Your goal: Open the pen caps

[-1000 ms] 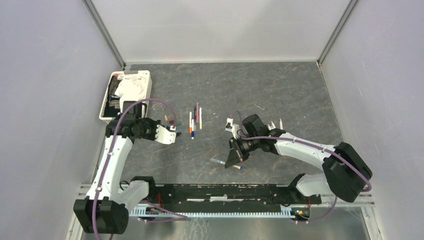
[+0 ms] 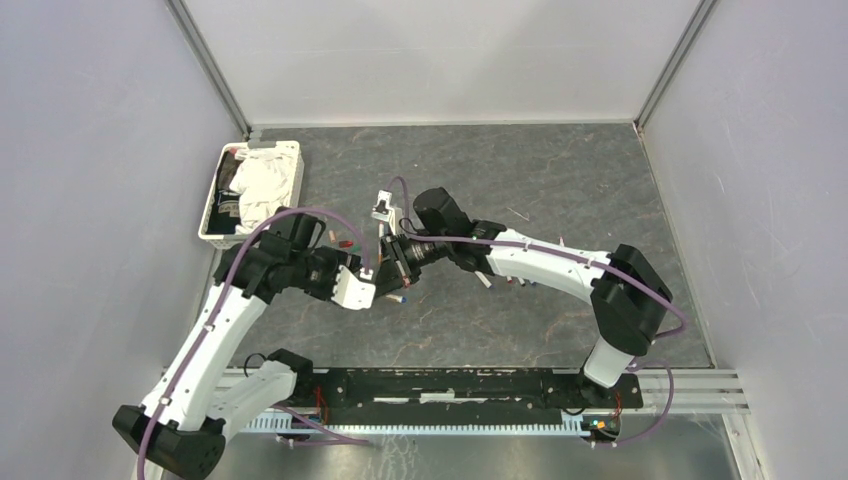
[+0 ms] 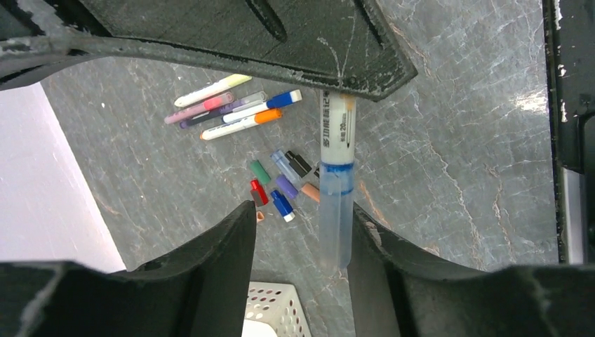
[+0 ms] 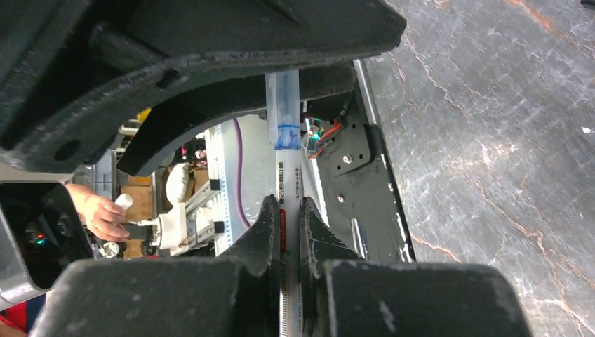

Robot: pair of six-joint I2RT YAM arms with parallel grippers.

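A white-barrelled pen with a clear blue-tinted cap [image 3: 337, 228] is held across between the two arms. My right gripper is shut on its white barrel [image 4: 289, 175]. My left gripper is part open around the cap. In the left wrist view the cap lies close to the right-hand finger [image 3: 372, 253], with a gap to the left-hand finger [image 3: 228, 246]. The cap's end goes out of sight behind my left gripper's dark finger [image 4: 281, 35] in the right wrist view. A blue pen end [image 2: 397, 298] shows below the grippers from the top.
Several uncapped-looking pens [image 3: 242, 126] lie in a group on the grey table. Loose caps [image 3: 283, 205] are scattered nearby. A white basket [image 2: 295, 195] with cloth stands at the back left. The table's far right is mostly clear.
My right gripper has carried the pen leftward and away from the front edge. My left gripper has moved slightly right, and the two grippers now meet at the pen.
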